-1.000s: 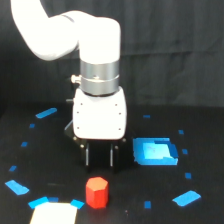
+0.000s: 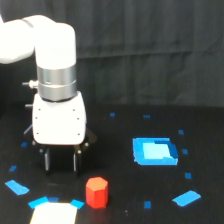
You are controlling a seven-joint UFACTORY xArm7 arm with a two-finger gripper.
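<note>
My gripper (image 2: 62, 162) hangs at the left of the black table, its two dark fingers apart and nothing seen between them. A red block (image 2: 96, 193) with a six-sided outline rests on the table near the front, to the right of the fingertips and nearer the camera. To the right lies a blue square piece (image 2: 138, 152) with a pale patch (image 2: 156, 151) in its middle. The lower left holds a cream block (image 2: 54, 214), cut off by the picture's bottom edge.
Blue tape strips mark the table, one at the left (image 2: 17, 187) and another at the right (image 2: 186, 198). Small blue squares are scattered around. A dark curtain (image 2: 150, 60) closes off the back. Between the red block and the blue square the table is clear.
My gripper has moved left and slightly lower in the picture, its fingers still apart. The red block, blue square and cream block lie where they were.
</note>
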